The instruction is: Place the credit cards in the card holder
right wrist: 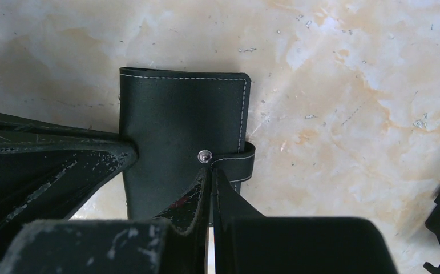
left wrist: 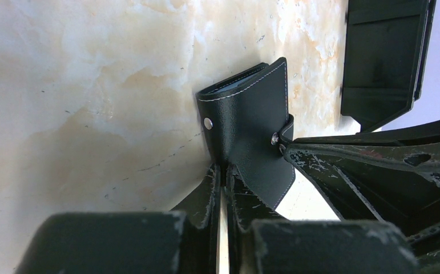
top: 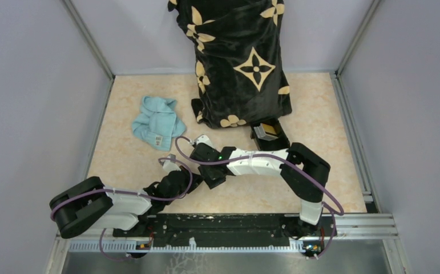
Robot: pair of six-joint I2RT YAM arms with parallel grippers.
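The black card holder point(top: 216, 183) lies folded on the table between my two arms, with white stitching and a strap point(right wrist: 235, 166) around one edge. My left gripper is shut on the holder's folded edge, seen in the left wrist view. My right gripper is shut at the strap's end beside a metal snap point(right wrist: 205, 156), with nothing clear between its fingertips. Whether the strap is fastened, I cannot tell. Flat grey and yellow pieces, probably the cards point(top: 266, 131), sit in an open black box point(top: 282, 143) beyond the right arm.
A light blue cloth point(top: 158, 123) lies at the back left. The large black patterned blanket point(top: 243, 63) covers the back middle, close to the box. Bare table shows at the right point(top: 331, 148).
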